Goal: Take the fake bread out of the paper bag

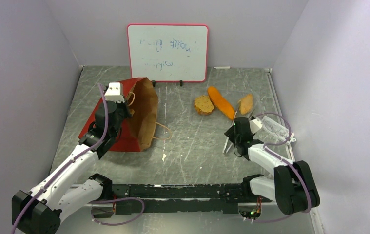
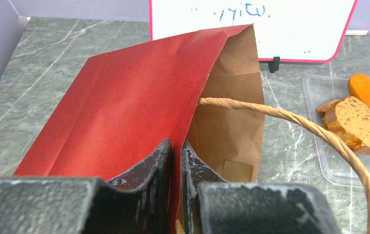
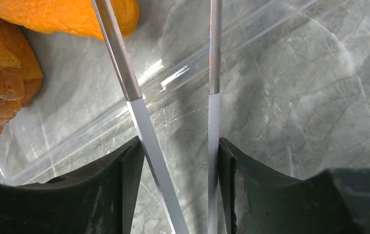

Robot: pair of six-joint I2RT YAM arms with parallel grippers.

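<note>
The red paper bag (image 1: 106,127) lies on its side at left, its brown mouth facing right. My left gripper is shut on the edge of its mouth, beside a twisted handle (image 2: 290,117). A small yellowish piece (image 2: 180,226) shows partly inside; the rest of the interior is hidden. Slim metal tongs (image 3: 214,112) stand between the fingers of my right gripper, which bear on both arms from outside, the arms spread. Slice-like bread (image 1: 204,105), an orange loaf (image 1: 221,102) and a tan piece (image 1: 246,104) lie in a clear tray (image 2: 326,170).
A whiteboard (image 1: 168,52) leans at the back wall. A white rack-like object (image 1: 276,127) lies by the right wall, near the right arm. Between bag and tray the grey table (image 1: 192,156) is mostly free.
</note>
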